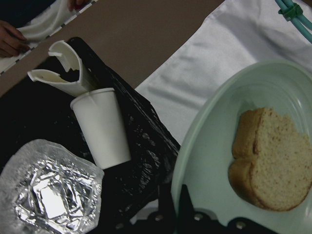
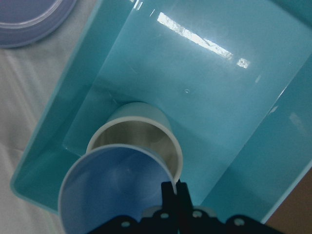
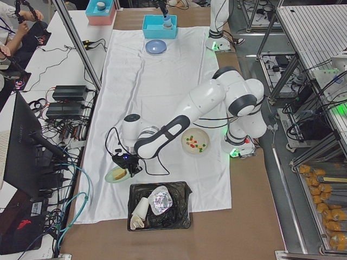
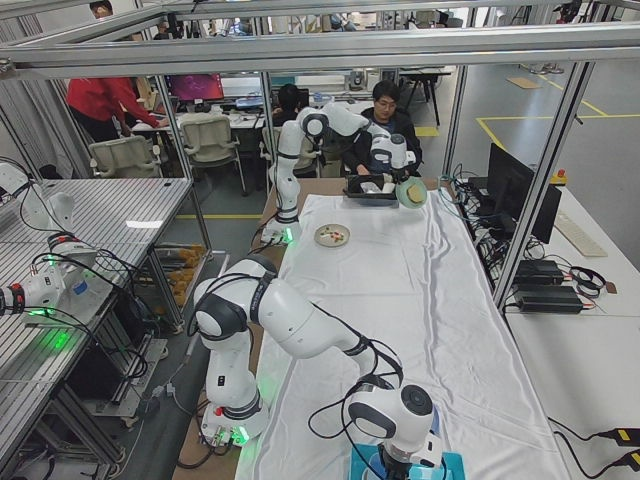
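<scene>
A pale green plate [image 3: 113, 176] with a slice of bread [image 1: 270, 161] is gripped at its rim by my left gripper, tilted beside a black bin [image 3: 172, 216]. The bin holds white paper cups [image 1: 102, 129] and crumpled foil [image 1: 53, 190]. In the right wrist view, my right gripper is shut on the rim of a blue cup [image 2: 112, 185], over a white cup [image 2: 136, 131] in a light blue box [image 2: 214, 97].
A blue plate [image 3: 155, 46] lies beside the box. A round plate [image 3: 195, 146] with small red and green pieces sits mid-right on the white cloth [image 3: 152, 92].
</scene>
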